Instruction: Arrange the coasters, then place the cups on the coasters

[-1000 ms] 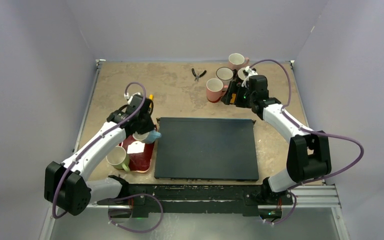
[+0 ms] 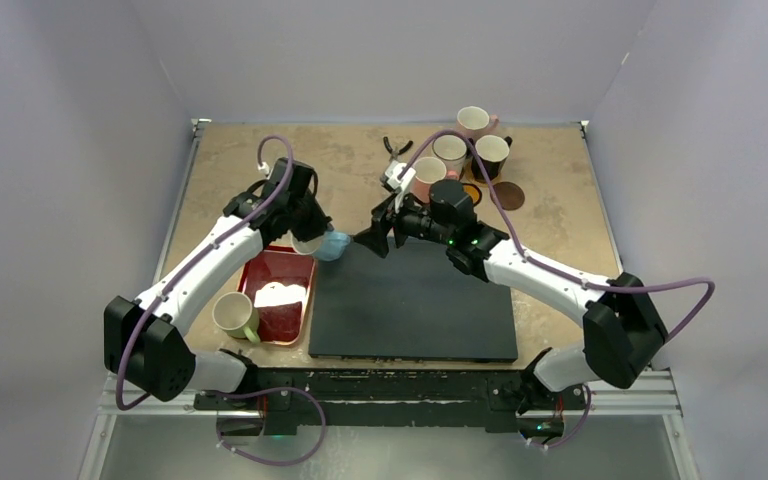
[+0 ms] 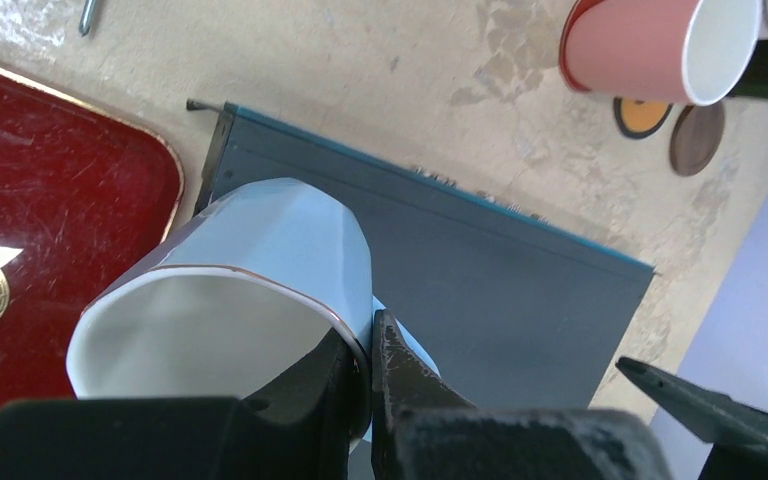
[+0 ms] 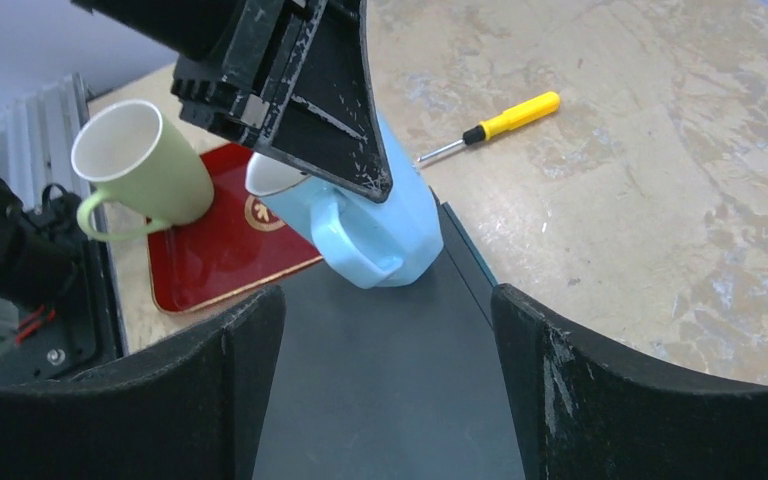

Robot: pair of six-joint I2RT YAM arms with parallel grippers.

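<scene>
A light blue cup (image 3: 290,225) with a white inside hangs tilted over the black board's left edge, and my left gripper is shut on its wall. In the right wrist view the blue cup (image 4: 400,235) turns its handle toward my right gripper, which is part open with nothing between its fingers. Seen from the top, the right gripper (image 2: 372,240) is just right of the cup (image 2: 331,246), apart from it. Coasters lie by the back right cups: a dark brown one (image 2: 509,195) and an orange one with a black rim (image 3: 642,116).
A red tray (image 2: 305,310) holds a green cup (image 2: 236,314) at its left side. Pink cup (image 3: 640,45) and several others crowd the back right. Pliers (image 2: 397,149) and a yellow screwdriver (image 4: 520,115) lie behind the black board (image 2: 415,310), whose top is clear.
My left gripper has lifted the blue cup from over the tray, back and right toward the board. My right gripper has swept left from the back right cups to near the blue cup.
</scene>
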